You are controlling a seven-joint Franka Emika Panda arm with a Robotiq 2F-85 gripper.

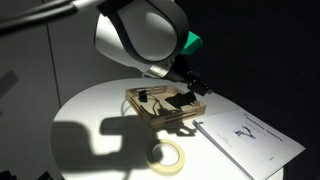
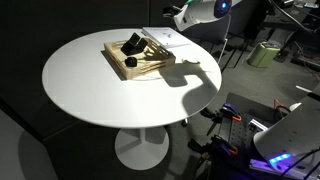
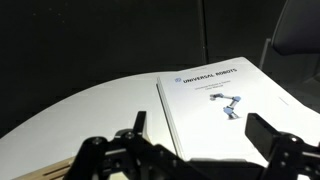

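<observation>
The booklet lies shut on the white table, its printed cover facing up. In the wrist view, the cover shows the words "Universal Robots" and a small picture of an arm. My gripper is open, its two dark fingers wide apart with nothing between them. It hangs above the table near the booklet's spine side, and the cover is clear of both fingers. From the other side, the booklet appears at the table's far edge, close to the gripper.
A wooden tray holding a dark block and a small black item stands beside the booklet. A pale tape roll rests flat on the table. Much of the tabletop is bare.
</observation>
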